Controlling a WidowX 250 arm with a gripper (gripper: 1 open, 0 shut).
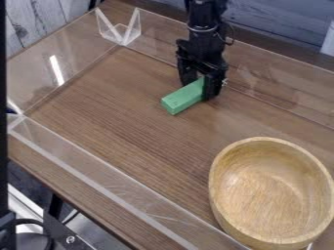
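The black robot gripper (200,68) reaches in from the top of the camera view, down over a green rectangular block (183,99) lying on the wooden table (104,127). Its fingertips are at the block's upper right end and partly cover it. Whether they are closed on it is hard to make out.
A pale round wooden bowl (267,190) fills the lower right. A clear open-topped holder (119,27) sits at the upper left. Clear plastic walls edge the table on the left. The middle and left of the table are free.
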